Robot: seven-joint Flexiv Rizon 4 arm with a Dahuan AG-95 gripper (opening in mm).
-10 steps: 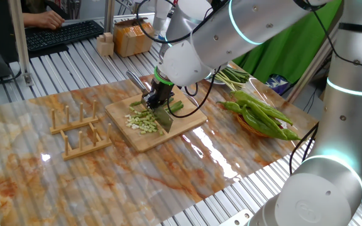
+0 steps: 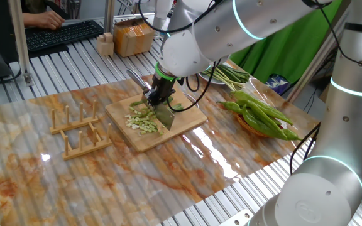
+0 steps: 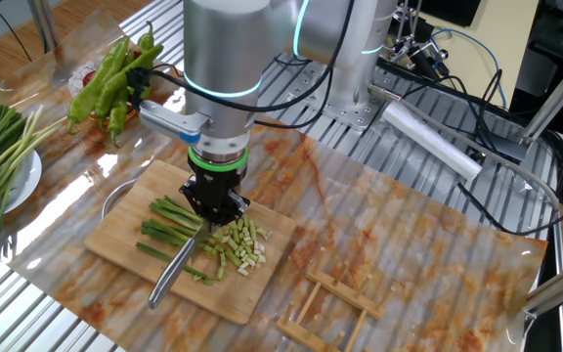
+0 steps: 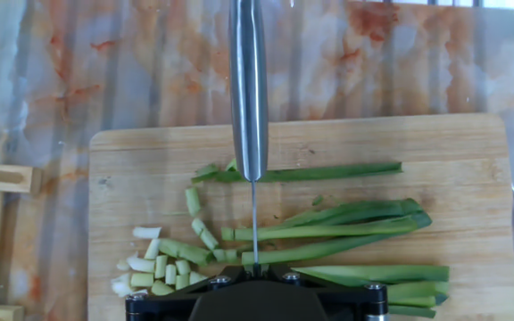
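Observation:
My gripper is shut on a knife (image 4: 249,89), gripping it at the blade's spine; the metal handle sticks out to one side. In exterior view 1 the blade (image 2: 165,117) hangs edge down at the wooden cutting board (image 2: 137,143); whether it touches the wood I cannot tell. Green onion stalks (image 4: 364,225) lie on the board to the right of the blade in the wrist view. Short chopped pieces (image 4: 163,267) are heaped to its left. From exterior view 2, the handle (image 3: 174,269) slants over the board. Part of the onion is hidden beneath the gripper.
A wooden peg rack (image 2: 83,149) stands beside the board. Green peppers (image 2: 259,116) fill a basket on the other side, near a plate of long green onions (image 3: 3,161). The marbled table front (image 2: 131,194) is clear. A cardboard box (image 2: 134,37) sits behind.
My gripper and the knife have shifted slightly to the right in exterior view 1, still over the board. The rack, peppers and board stay where they were.

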